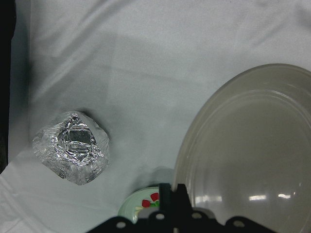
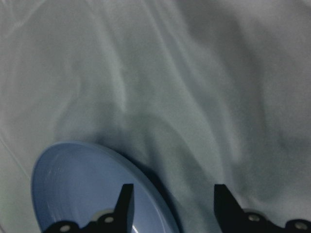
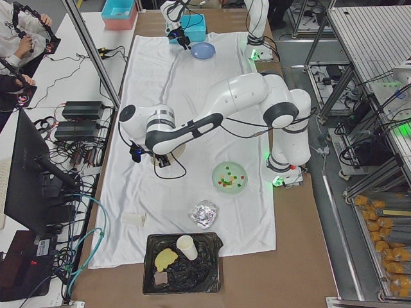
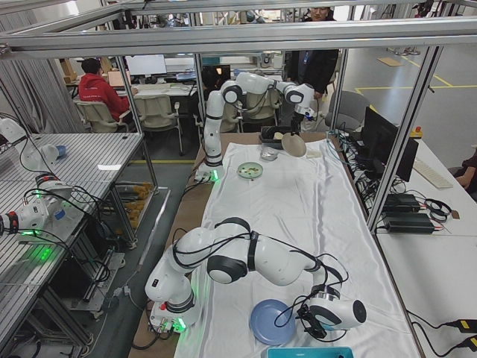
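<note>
My left gripper (image 3: 154, 158) is shut on the rim of a beige plate (image 1: 248, 141) (image 4: 294, 145), held above the white cloth. My right gripper (image 4: 313, 324) stands open beside a blue plate (image 2: 87, 179) (image 3: 202, 51) at the cloth's far end in the camera left view, one finger over its rim. A green plate (image 3: 229, 177) with small coloured pieces and a crumpled foil ball (image 3: 203, 214) lie on the cloth near the left arm.
A blue bin (image 4: 309, 352) is beside the blue plate. A black lined tray (image 3: 210, 269) holds a white cup and yellow item. A small white object (image 3: 133, 219) lies near the foil. The cloth's middle is mostly clear.
</note>
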